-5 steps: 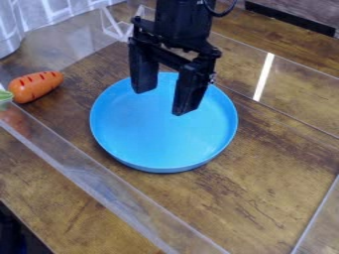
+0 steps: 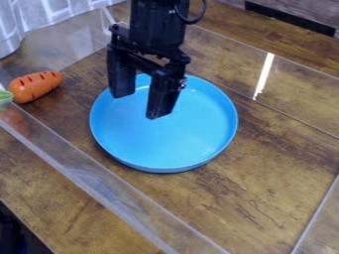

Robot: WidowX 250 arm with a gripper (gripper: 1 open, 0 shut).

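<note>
A black gripper [image 2: 143, 91] hangs from the top of the camera view over a blue plate [image 2: 163, 139]. Its two fingers stand apart, pointing down, with nothing visible between them. The plate lies on the wooden table, its back part partly hidden behind the gripper.
An orange toy carrot [image 2: 36, 85] with green leaves lies at the left, beside the plate. A white object [image 2: 7, 25] is at the top left corner. Clear strips run along the table's left and right. The wood [image 2: 252, 179] right of the plate is bare.
The gripper has shifted a little to the left, toward the carrot's side, and looks slightly turned. The plate and carrot have not moved.
</note>
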